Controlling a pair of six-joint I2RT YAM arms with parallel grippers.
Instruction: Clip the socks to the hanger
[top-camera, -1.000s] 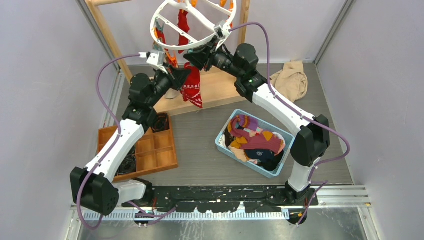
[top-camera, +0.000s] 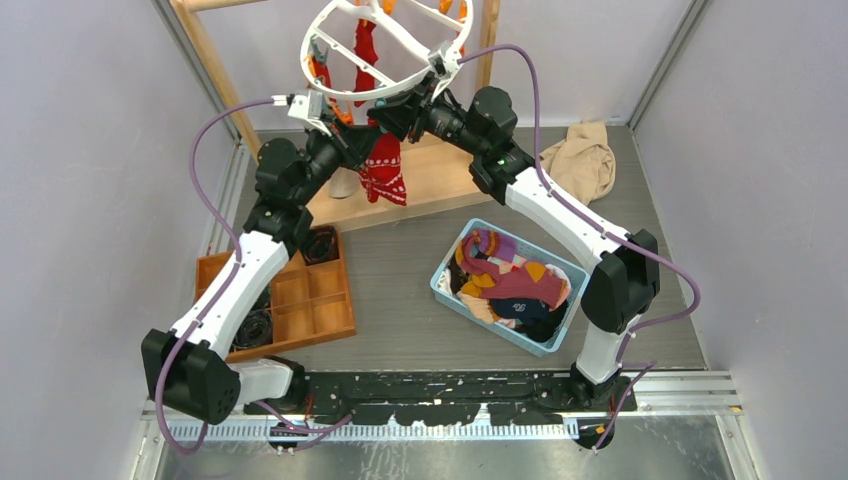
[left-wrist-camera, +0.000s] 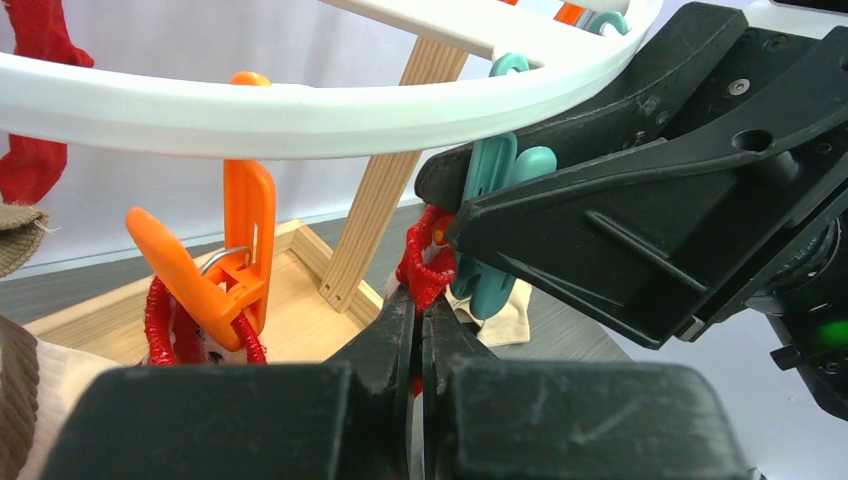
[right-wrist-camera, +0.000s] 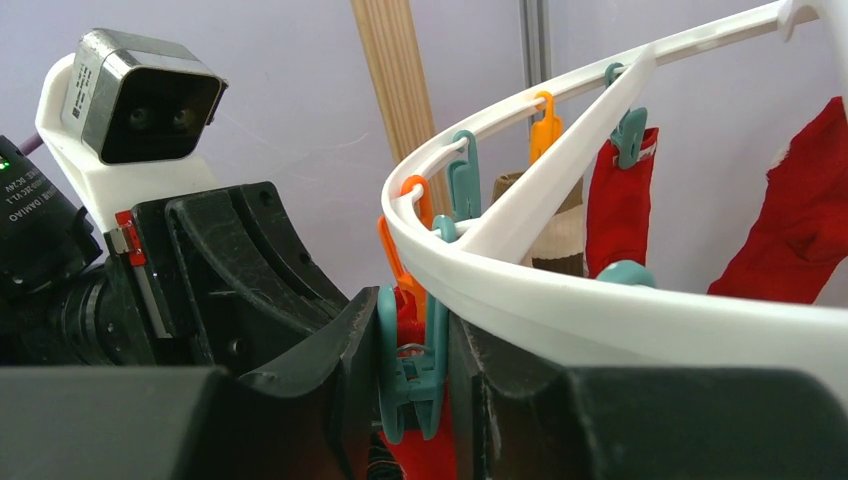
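Observation:
A red sock with white pattern (top-camera: 384, 170) hangs below the near edge of the white round hanger (top-camera: 345, 97). Its bunched top edge (left-wrist-camera: 428, 262) is pinched in my left gripper, which is shut. My right gripper is shut on a teal clip (right-wrist-camera: 410, 392), squeezing it from both sides under the hanger's rim. In the left wrist view the sock's top is right beside the clip's lower part (left-wrist-camera: 491, 288). Whether the cloth lies between the clip's jaws cannot be told.
An orange clip (left-wrist-camera: 250, 240) close by holds another red sock edge. Other red socks (right-wrist-camera: 618, 215) hang farther around the ring. A blue basket of socks (top-camera: 545, 345) stands on the floor, a wooden compartment box (top-camera: 345, 310) to its left. Both grippers are very close together.
My left gripper has risen slightly toward the hanger, and the sock in it has lifted a little and shifted. The right arm and clip look still.

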